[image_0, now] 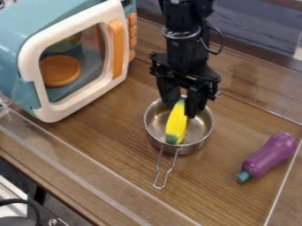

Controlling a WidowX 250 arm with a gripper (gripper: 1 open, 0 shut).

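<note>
A metal pot [157, 134] with a long wire handle stands mid-table, a yellow corn-like piece [177, 124] with a green tip inside it. The black gripper [182, 99] hangs over the pot at the top end of the yellow piece; whether its fingers are open or shut on it is hard to tell.
A toy microwave [48, 97] with its orange plate inside stands at the left. A purple eggplant-like toy [269, 157] lies at the right. The front middle and left of the wooden table [106, 159] are clear.
</note>
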